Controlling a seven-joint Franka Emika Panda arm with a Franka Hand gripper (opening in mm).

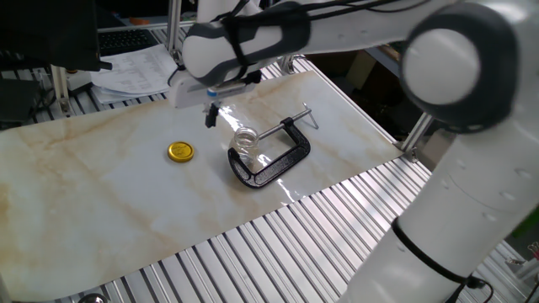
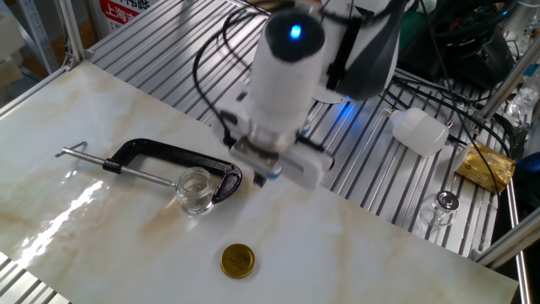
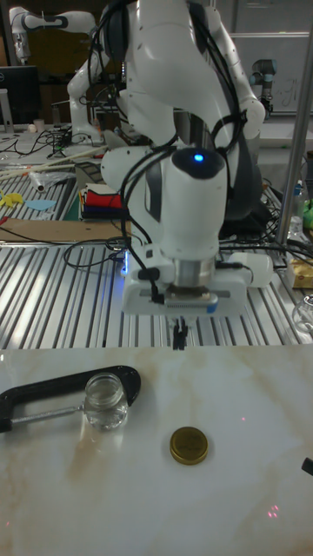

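A glass jar (image 2: 196,191) without a lid stands upright on the marble-patterned sheet, between the screw end and the frame of a black C-clamp (image 1: 272,172). Apart from them lies a round gold lid (image 1: 180,151), flat on the sheet. My gripper (image 3: 180,334) hangs above the surface, pointing down, clear of jar, clamp and lid. Its dark fingers (image 1: 212,116) are close together, and nothing shows between them. In exterior view 2 the hand largely covers the fingers.
Slatted metal table (image 1: 337,215) borders the marble sheet (image 1: 93,202). Papers (image 1: 135,71) lie beyond its far edge. In exterior view 2, a white bulb-shaped object (image 2: 419,132), a yellow packet (image 2: 485,167) and a small capped jar (image 2: 442,207) sit on the slats. Much of the sheet around the lid is clear.
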